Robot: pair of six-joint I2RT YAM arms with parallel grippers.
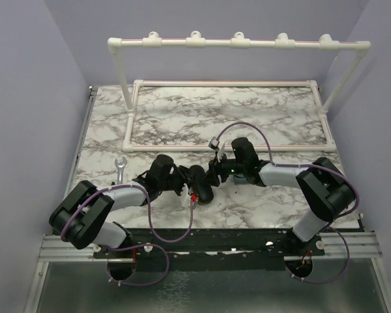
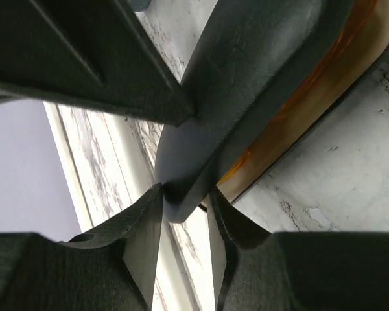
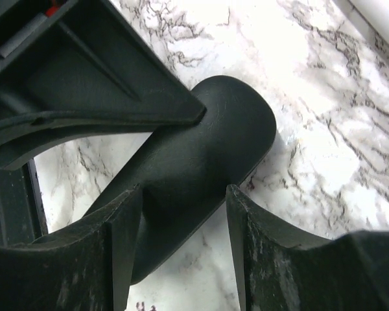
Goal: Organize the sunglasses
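A black sunglasses case (image 1: pixel 202 187) lies in the middle of the table between both grippers. In the left wrist view its black lid (image 2: pixel 246 71) stands part raised over a pale and orange interior (image 2: pixel 311 97). My left gripper is at the case's end, fingertips slightly apart around its edge. In the right wrist view the case (image 3: pixel 201 149) has my right gripper over it, fingers open at either side; another black gripper part (image 3: pixel 117 84) presses against its top.
A white pipe rack (image 1: pixel 228 148) runs behind the case. A wrench (image 1: pixel 120 169) lies at the left. A grey object (image 1: pixel 241 179) is partly hidden under the right arm. The back marble surface is clear.
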